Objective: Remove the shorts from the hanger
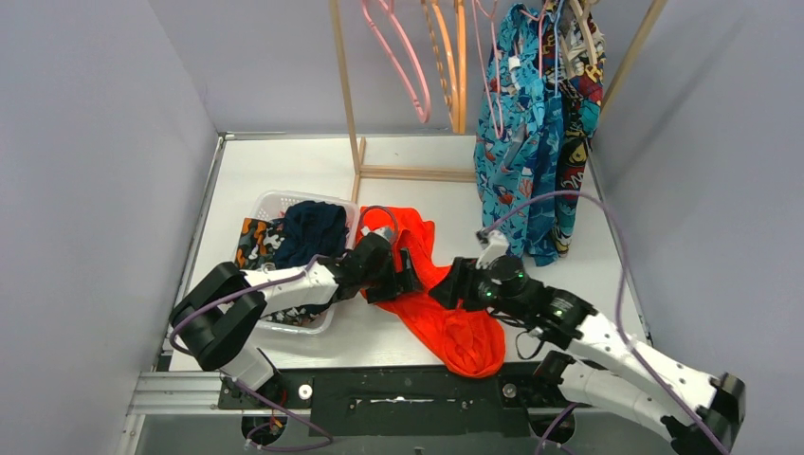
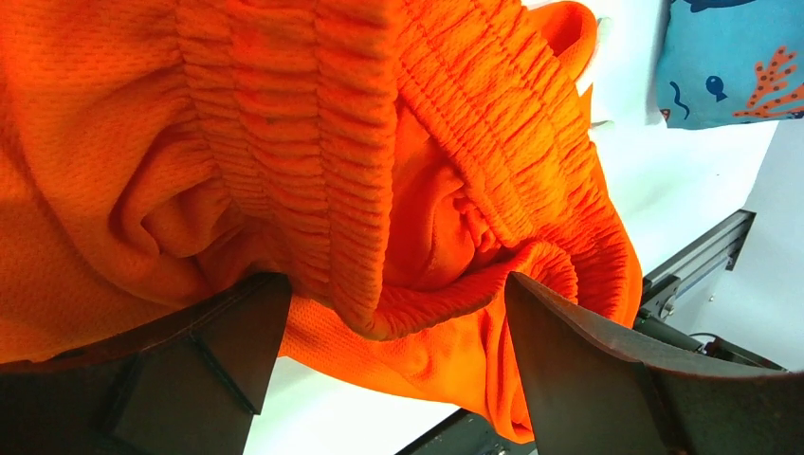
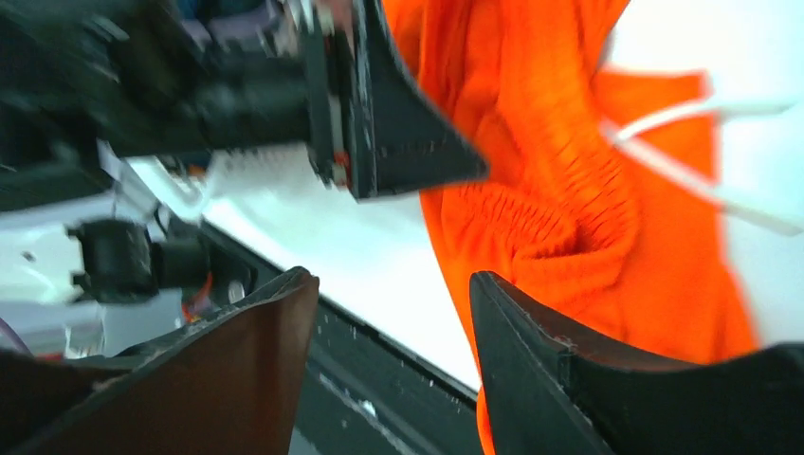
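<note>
Orange shorts [image 1: 466, 336] lie spread and crumpled on the white table, off any hanger rod. Their gathered waistband [image 2: 356, 171] fills much of the left wrist view. My left gripper [image 1: 406, 273] is open over the shorts, its fingers apart with waistband folds showing between and beyond them. To its right, my right gripper [image 1: 447, 287] hangs above the shorts; a clear gap separates its fingers [image 3: 256, 351], and no cloth is seen held there. White strips [image 3: 683, 175], possibly a drawstring, lie blurred on the orange cloth.
A white basket [image 1: 275, 202] with dark and patterned clothes stands left, under my left arm. Blue shorts [image 1: 517, 142] hang at the back right. Empty pink hanger [image 1: 410, 71] and orange hanger [image 1: 460, 85] hang overhead. Both grippers are close together.
</note>
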